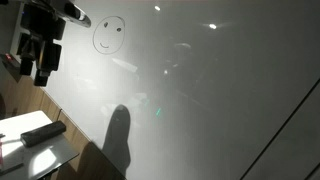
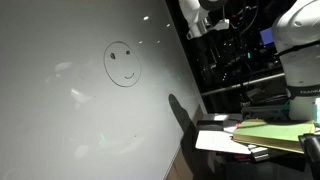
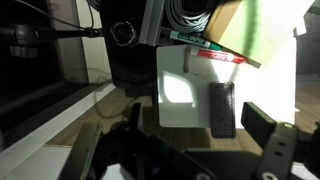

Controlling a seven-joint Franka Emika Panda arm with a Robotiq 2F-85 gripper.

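Observation:
My gripper is open in the wrist view, its fingers at either side of the lower frame with nothing between them. Beyond the fingers a black eraser-like block point(image 3: 222, 110) lies on a white sheet or flat box point(image 3: 175, 90). A red-and-white marker point(image 3: 220, 56) and a green marker point(image 3: 197, 40) lie along its far edge. In exterior view 1 the gripper point(image 1: 35, 78) hangs above the block point(image 1: 43, 133), clear of it. On the whiteboard point(image 2: 70, 120) is a drawn smiley face point(image 2: 122, 63).
A yellowish-green notebook or board point(image 2: 272, 133) lies beside the white surface. Coiled cable point(image 3: 188, 15) and dark equipment point(image 3: 125, 70) crowd the far side in the wrist view. The whiteboard stands close by, with wooden floor point(image 1: 75, 140) below it.

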